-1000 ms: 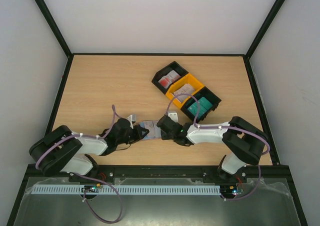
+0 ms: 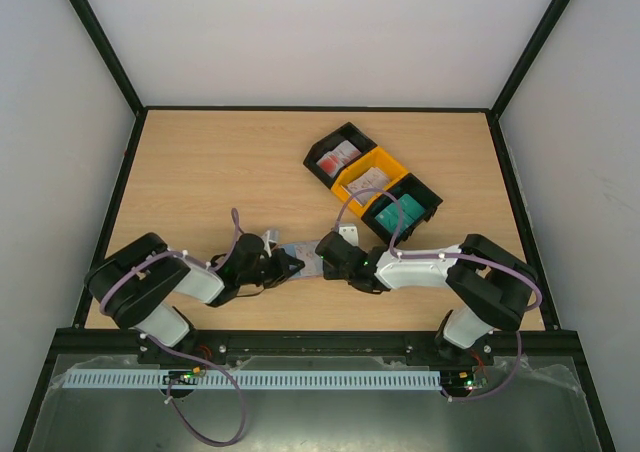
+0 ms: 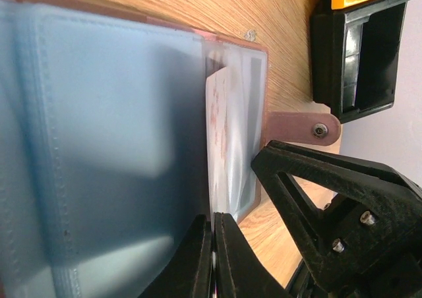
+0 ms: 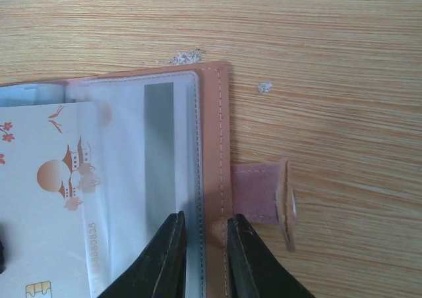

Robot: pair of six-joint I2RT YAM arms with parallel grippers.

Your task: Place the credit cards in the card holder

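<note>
The open card holder (image 2: 309, 262) lies on the table between both grippers, with clear sleeves and a brown border (image 4: 214, 140). A white credit card (image 4: 39, 173) with an orange sun and building print lies over its clear sleeve (image 4: 125, 153); the card's right strip appears to be under the film. In the left wrist view this card (image 3: 216, 120) is seen nearly edge-on, its near end between the fingertips of my left gripper, shut on it. My right gripper is shut on the holder's right edge, beside the strap (image 4: 257, 189).
Three joined bins stand at the back right: a black one (image 2: 315, 161) with red-and-white cards, a yellow one (image 2: 384, 159) with pale cards, and a black one (image 2: 428, 194) with teal cards. The table's left and back areas are otherwise clear.
My left arm has shifted slightly right, its gripper edging toward the right side of the holder. My right arm has barely moved. The bins look the same.
</note>
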